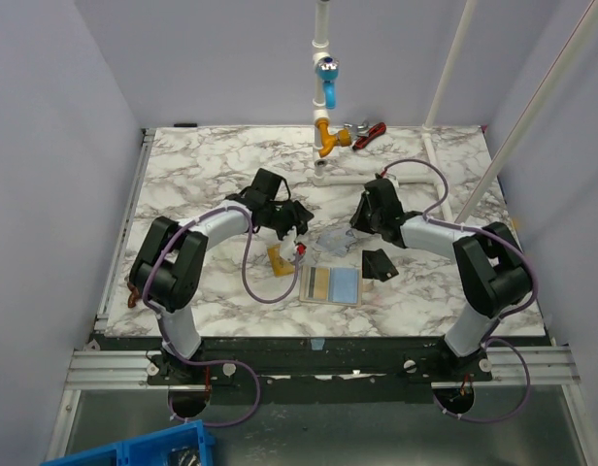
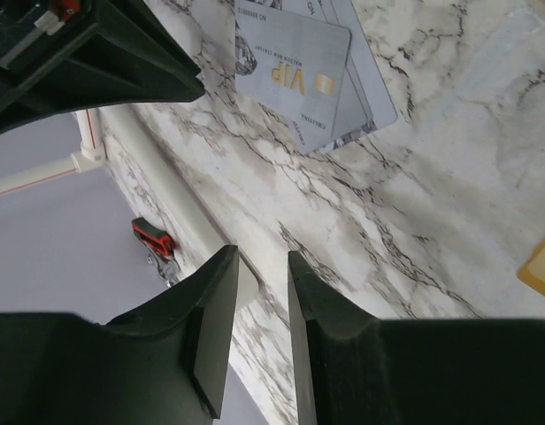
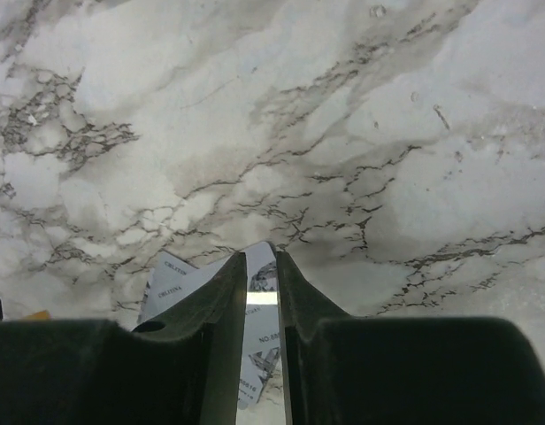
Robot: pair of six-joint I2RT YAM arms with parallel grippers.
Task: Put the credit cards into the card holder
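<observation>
Several grey credit cards lie loosely stacked between my grippers; one reads VIP, and their edges show under my right gripper. My left gripper is slightly parted, with nothing seen between its fingers; in the top view it sits left of the cards. The right gripper, right of and above the cards, has its fingertips a narrow gap apart, holding nothing visible. An open two-pocket item, perhaps the card holder, lies in front of the cards. A black item lies to its right.
An orange item lies left of the open holder. White pipes with taps and red-handled tools stand at the back. The back left of the marble table is clear.
</observation>
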